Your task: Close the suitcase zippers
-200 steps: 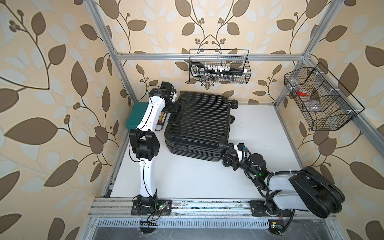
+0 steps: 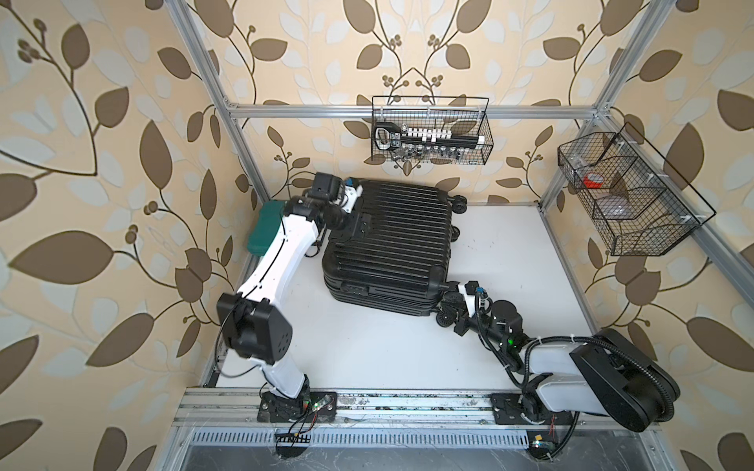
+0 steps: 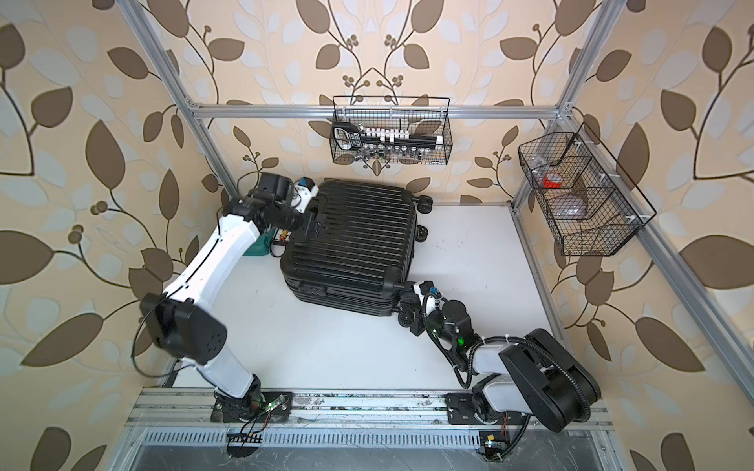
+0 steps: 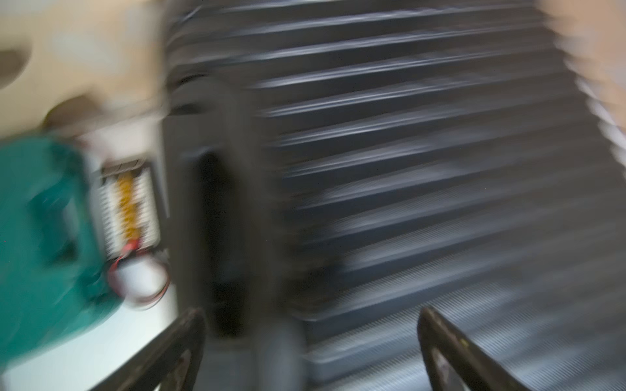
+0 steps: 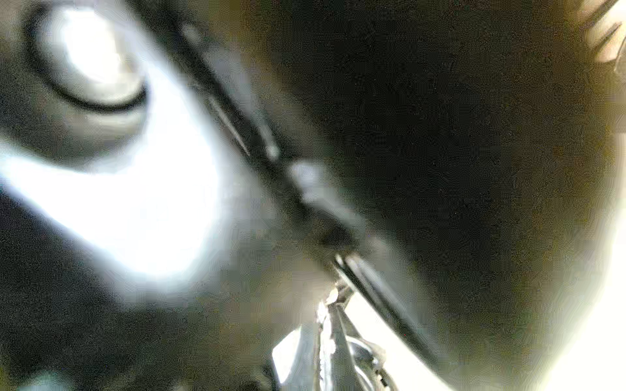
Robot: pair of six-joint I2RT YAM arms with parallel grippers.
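Observation:
A black ribbed suitcase (image 2: 392,235) lies on its side on the white table (image 2: 510,251), wheels to the right. Its zippers cannot be made out. In the blurred left wrist view its recessed handle (image 4: 221,215) runs along the left edge. My left gripper stands open over that edge, nothing held. My right gripper (image 2: 459,302) is low at the suitcase's front right corner by a wheel; in the right wrist view its fingertips are shut against dark, blurred surfaces, with nothing clearly between them.
A teal case (image 2: 267,227) and small electronics (image 4: 130,215) sit left of the suitcase. Wire baskets (image 2: 432,129) hang on the back and right walls. The table is clear in front and at right.
My left arm has swung right, from beside the suitcase's left edge to over it, and is blurred with motion. The right gripper has barely moved.

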